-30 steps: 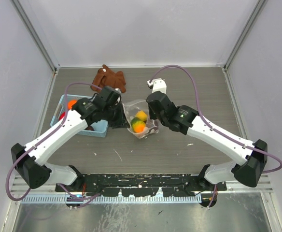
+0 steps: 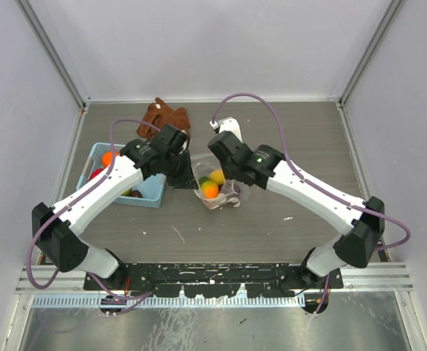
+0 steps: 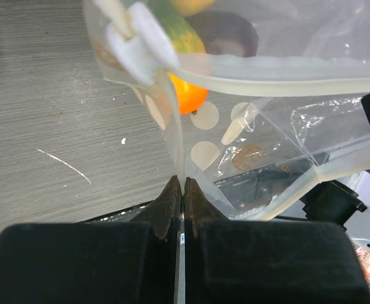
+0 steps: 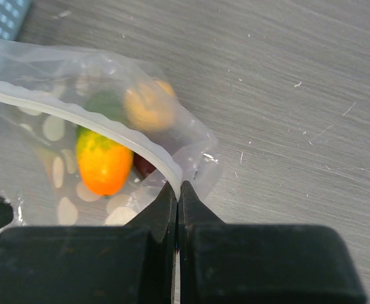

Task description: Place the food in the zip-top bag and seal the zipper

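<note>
Between my two arms hangs the clear zip top bag, its mouth spread, with food inside. An orange-and-green fruit, a yellow one and a dark one show through the plastic. My left gripper is shut on one side of the bag's rim, thin film running between its fingertips. On the opposite side my right gripper is shut on the end of the white zipper strip. From above, the arms hide both sets of fingertips.
A blue basket with several toy foods stands at the left, partly under my left arm. Behind it lies a brown cloth item. The table's right side and front middle are clear.
Over the last second my right gripper has shifted left, towards the left one, and the left has moved slightly right. The bag's mouth has narrowed between them.
</note>
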